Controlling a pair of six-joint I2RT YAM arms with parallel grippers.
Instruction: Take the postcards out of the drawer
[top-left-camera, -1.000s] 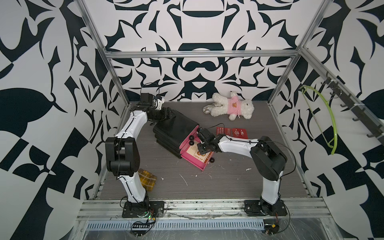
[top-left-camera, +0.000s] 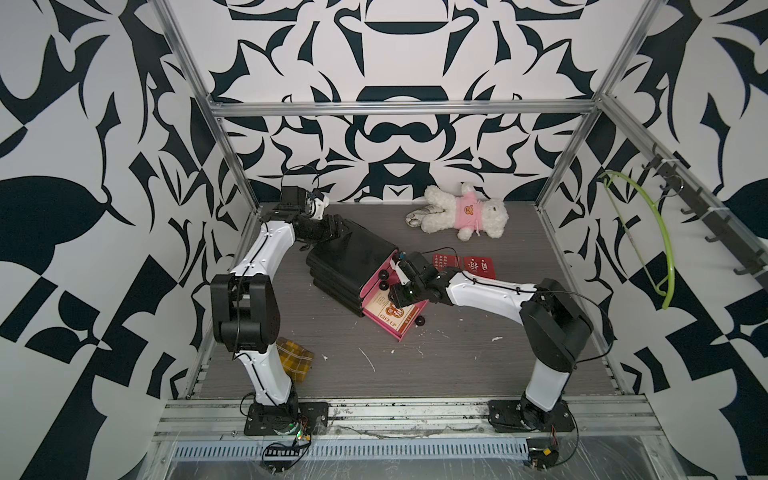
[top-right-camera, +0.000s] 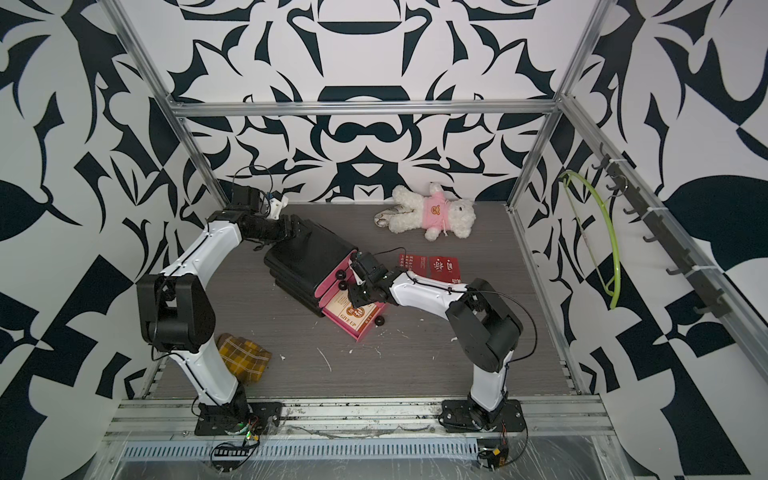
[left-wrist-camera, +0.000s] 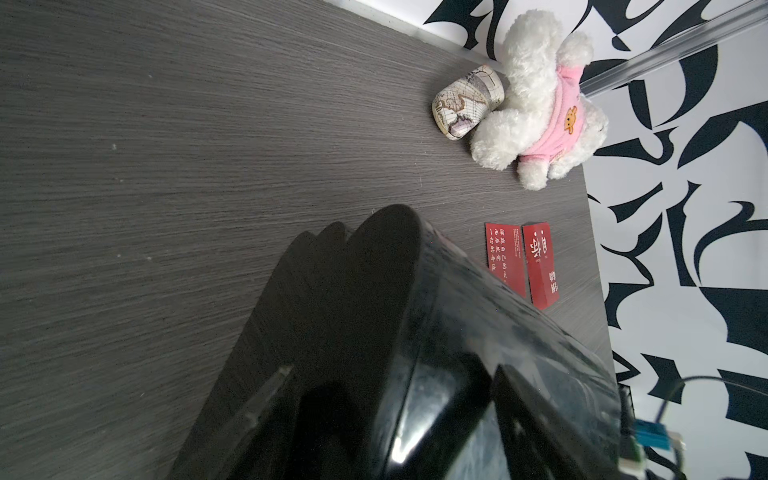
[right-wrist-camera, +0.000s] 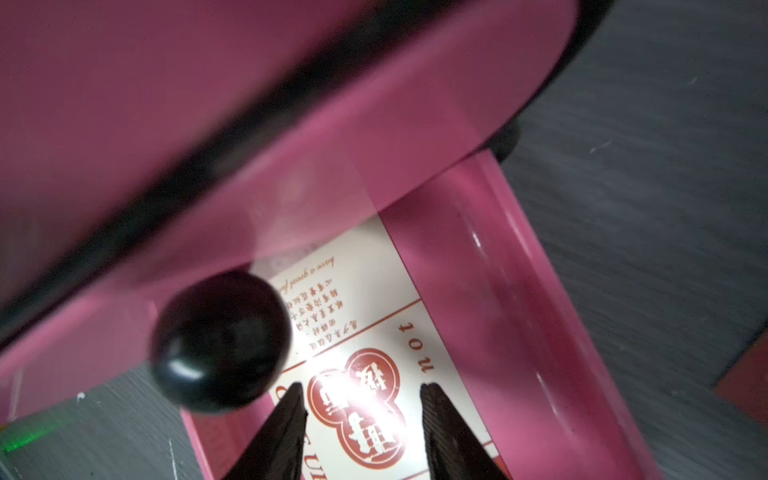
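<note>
The pink drawer (top-left-camera: 398, 334) stands pulled out of the black cabinet (top-left-camera: 352, 256), which lies at a slant mid-table. In it lies a cream postcard (right-wrist-camera: 372, 320) with red print, largely uncovered; whether more lie under it cannot be told. My right gripper is part open over this card, a fingertip to either side of the red emblem, with no card seen gripped. At the cabinet's far left end, my left gripper is shut on the rounded black cabinet edge, its fingers on opposite sides.
A black knob (right-wrist-camera: 220, 340) on the drawer fronts sits close to my right fingers. Red cards (top-left-camera: 464, 265) lie behind the right arm, and a white plush bear (top-left-camera: 480, 214) rests at the back. Plaid cloth (top-left-camera: 294, 360) lies front left. The front table area is mostly clear.
The right forearm has swung a little to the right, and the gripper has shifted slightly left. The drawer has moved slightly left. More of the postcard shows, nearer the drawer's front-left side. The left arm is still.
</note>
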